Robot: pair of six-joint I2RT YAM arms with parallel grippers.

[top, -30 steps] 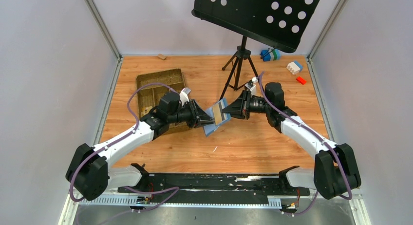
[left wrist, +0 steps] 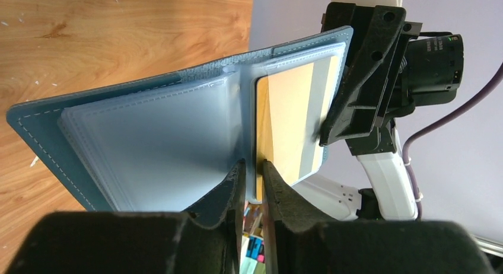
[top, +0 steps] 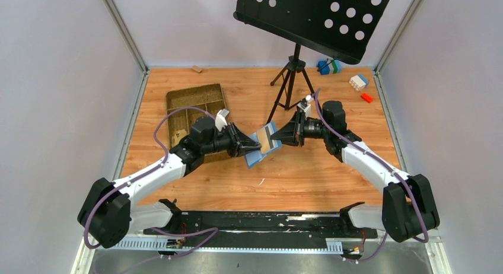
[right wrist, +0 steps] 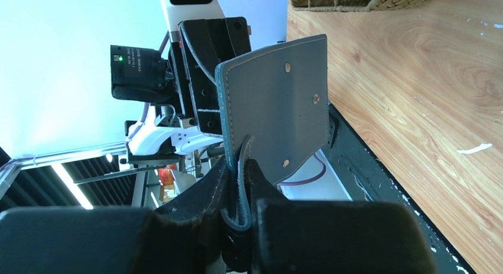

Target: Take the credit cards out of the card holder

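Note:
The blue card holder (left wrist: 154, 137) is spread open between my two arms, above the table. A tan card (left wrist: 290, 108) with a dark stripe sits in its right-hand clear pocket, its orange edge facing my left gripper. That gripper's fingers are slightly apart at the card's edge, with a narrow gap showing between them; one tip overlaps the edge. From the right, my right gripper is shut on the holder's edge, which stands between its fingers. In the right wrist view the holder's grey outer side (right wrist: 276, 102) with metal snaps is visible.
Behind the left arm lies a woven divided basket (top: 194, 96). A black music stand (top: 295, 63) stands at the back centre. Toward the back right are a white and blue block (top: 358, 82) and a red block (top: 366, 98). The front of the table is mostly clear.
My left arm has shifted slightly, its wrist lowering a little while its fingertips stay by the card. The right arm and holder are almost still.

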